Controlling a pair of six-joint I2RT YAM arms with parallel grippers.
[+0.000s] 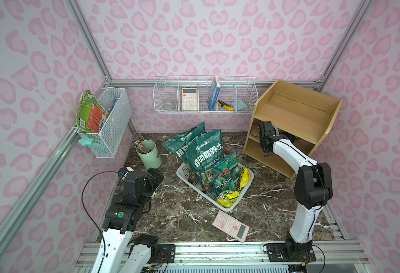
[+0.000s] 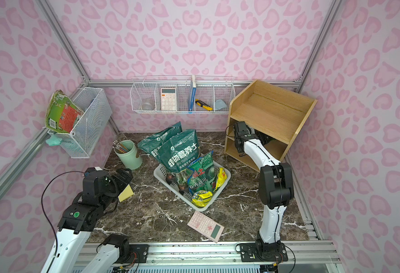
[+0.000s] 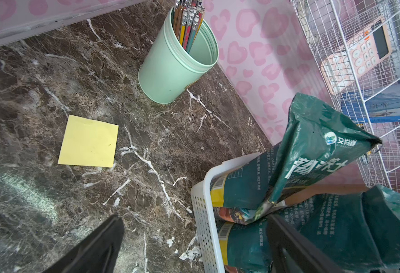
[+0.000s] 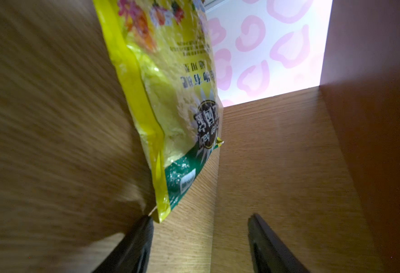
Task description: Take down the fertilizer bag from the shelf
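The fertilizer bag [image 4: 181, 91], yellow with a green lower end, leans on the wooden shelf [image 4: 63, 136] in the right wrist view. My right gripper is inside the shelf's lower compartment, its fingers apart and nothing between them. The bag's lower corner lies just beyond the left finger [image 4: 136, 245]; whether they touch I cannot tell. From above, the arm mostly covers the bag within the wooden shelf [image 1: 302, 109]. Over the table's left side, my left gripper has its fingers well apart, empty.
A white basket [image 1: 184, 175] holding green soil bags and small yellow packets stands mid-table. A pink calculator [image 1: 230, 225] lies in front of it. The pencil cup [image 1: 150, 157] and a yellow note [image 3: 89, 141] are on the left. A wire rack [image 1: 163, 109] hangs at the back.
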